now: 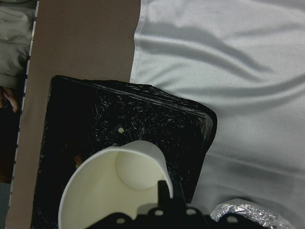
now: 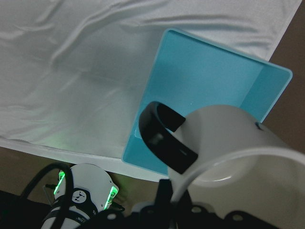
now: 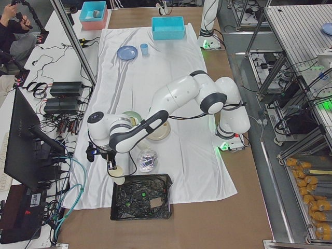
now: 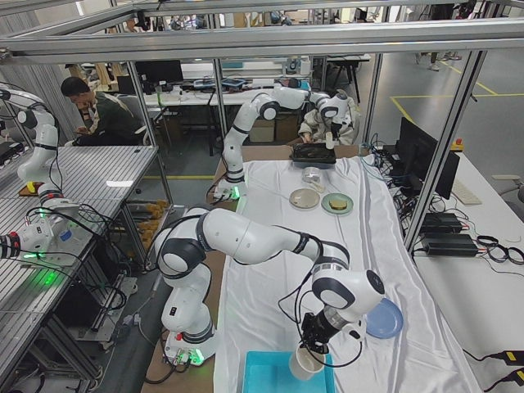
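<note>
A white paper cup [image 1: 105, 191] is held in my left gripper, shut on its rim, above the black bag-lined bin [image 1: 71, 109]; in the camera left view the cup [image 3: 118, 176] is near the bin's upper left corner. My right gripper is shut on the rim of a white mug [image 2: 224, 129] with a dark handle, held above a turquoise tub [image 2: 200, 62].
A blue plate [image 3: 127, 52] and blue cup [image 3: 144, 49] stand at the far end of the white cloth. Beige [image 4: 304, 198] and green plates [image 4: 344, 207] and a foil dish [image 3: 147, 161] occupy the nearer half.
</note>
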